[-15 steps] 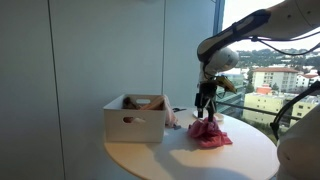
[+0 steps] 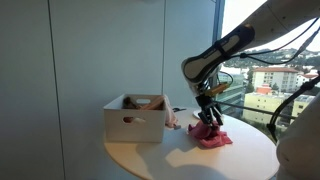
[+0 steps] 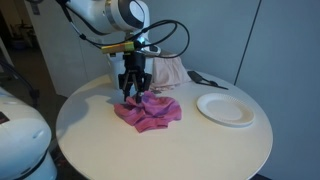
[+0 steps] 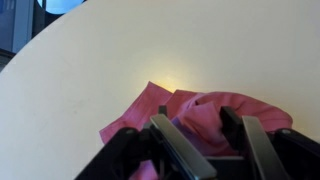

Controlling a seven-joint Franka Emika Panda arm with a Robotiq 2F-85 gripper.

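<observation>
A crumpled pink cloth [image 3: 150, 114] lies on the white round table, spread around a raised middle. My gripper [image 3: 135, 97] points down at the top of that raised part, its fingertips right at the fabric. In the wrist view the gripper is part open, and a fold of the pink cloth [image 4: 205, 112] rises between its two fingers. Whether both pads press on the fold cannot be made out. From the side, the gripper [image 2: 210, 121] reaches down into the cloth [image 2: 211, 139].
A white plate [image 3: 226, 110] and a dark utensil [image 3: 202, 79] lie on the table. A pale pink cloth [image 3: 172, 72] sits behind the arm. At the table's left stands a white box [image 2: 137, 121] with items inside. The table front [image 3: 200, 155] is bare.
Over the last second my gripper has come down from above the pink cloth and moved slightly right, into its raised middle. The cloth lies in about the same place.
</observation>
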